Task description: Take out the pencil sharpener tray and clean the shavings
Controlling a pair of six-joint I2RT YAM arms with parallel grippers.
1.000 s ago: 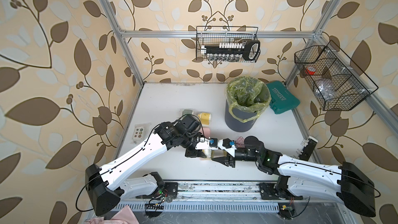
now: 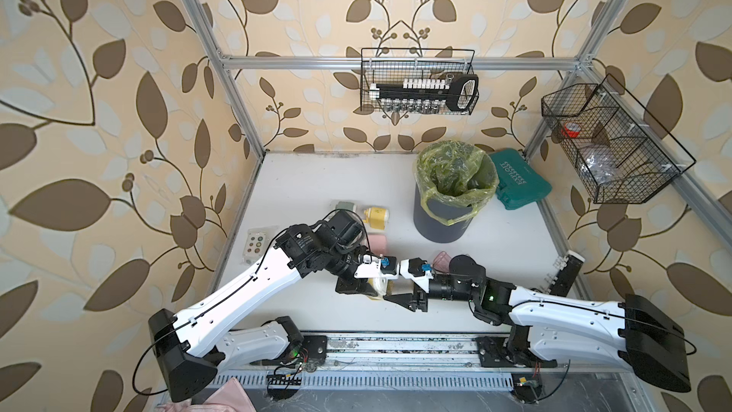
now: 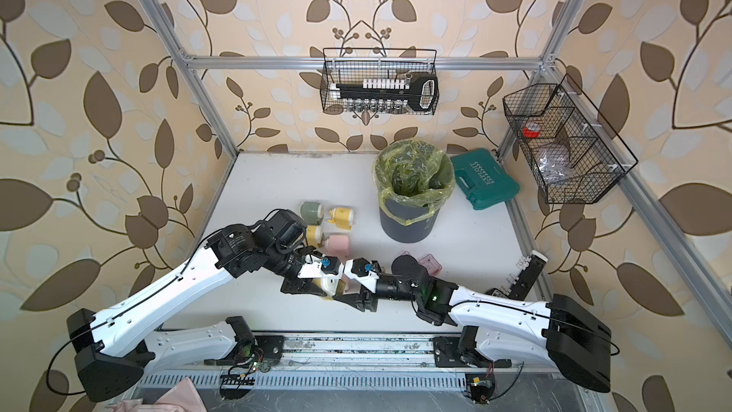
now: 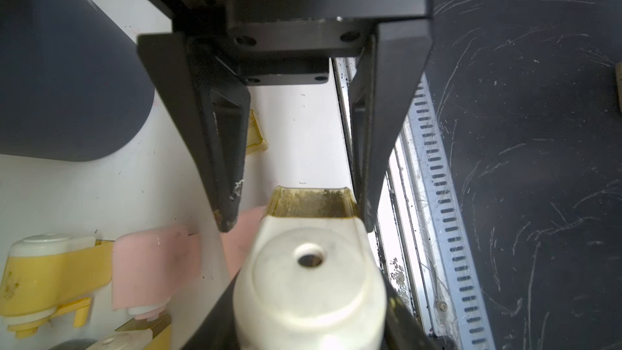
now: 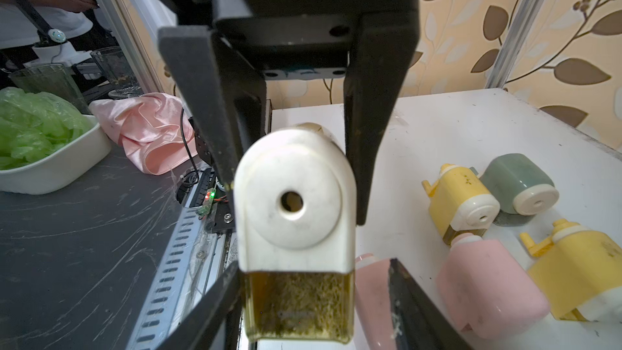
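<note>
A white pencil sharpener with a translucent yellowish tray (image 4: 312, 202) full of shavings is held between my two grippers, low over the table's centre. My left gripper (image 2: 371, 282) is shut on the sharpener's body (image 5: 291, 194). My right gripper (image 2: 400, 297) faces it, part open, its fingers either side of the tray end in the left and right wrist views. Other sharpeners lie on the table: yellow (image 3: 341, 217), pink (image 5: 492, 285) and green (image 3: 311, 211).
A bin (image 3: 408, 217) with a yellow-green bag stands behind the grippers, beside a teal case (image 3: 484, 179). Wire baskets (image 3: 568, 145) hang on the frame. The table's left back (image 3: 259, 183) is clear.
Both arms have shifted slightly, the pair of grippers and the held sharpener moving a little toward the left and front in the top left view.
</note>
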